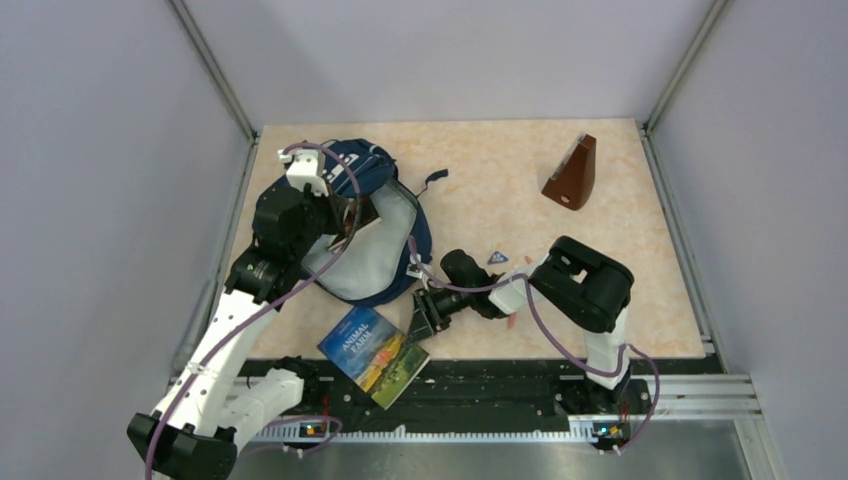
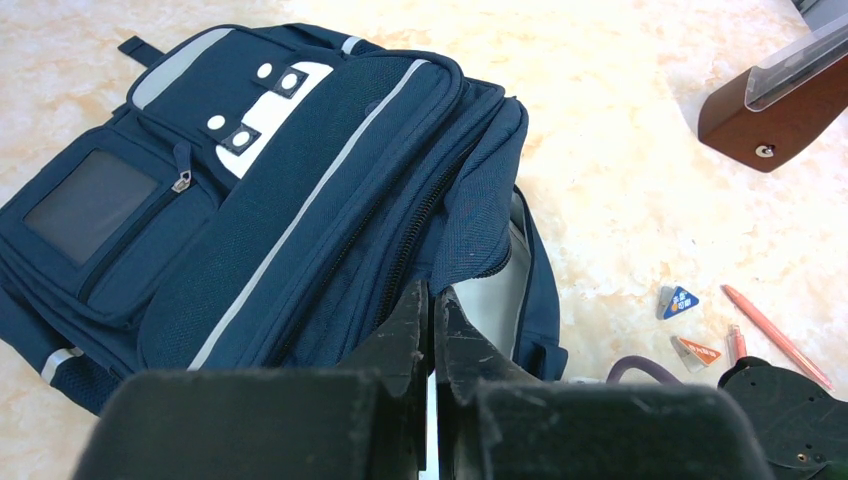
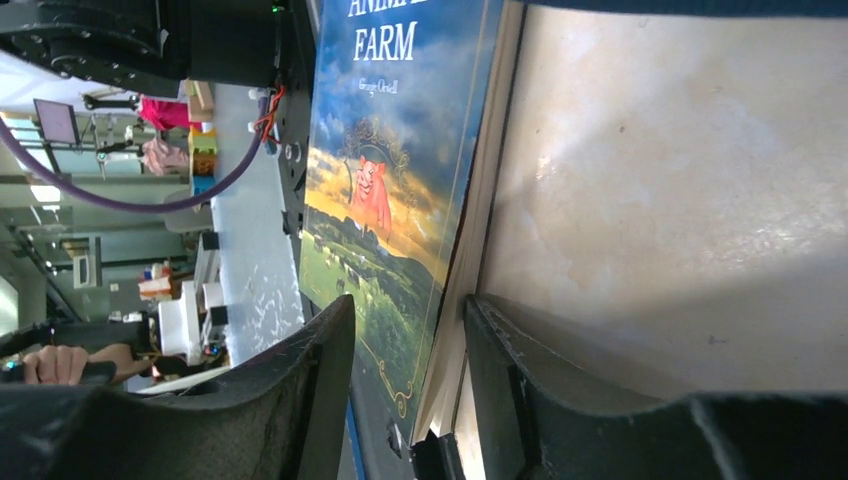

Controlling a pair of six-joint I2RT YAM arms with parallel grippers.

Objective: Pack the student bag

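Note:
The Animal Farm book (image 1: 365, 355) (image 3: 390, 200) lies at the table's front edge, partly overhanging it. My right gripper (image 1: 428, 325) is part open at the book's right end, one finger along its page edge, the other over the cover. The navy backpack (image 1: 380, 260) (image 2: 230, 200) lies open at back left, with a dark book (image 1: 365, 215) inside. My left gripper is shut at the bag's zipped edge; whether fabric sits between its tips is unclear.
A brown case (image 1: 570, 175) stands at back right. Small triangular pieces (image 2: 678, 302) and red pens (image 2: 770, 330) lie right of the bag. The back middle of the table is clear.

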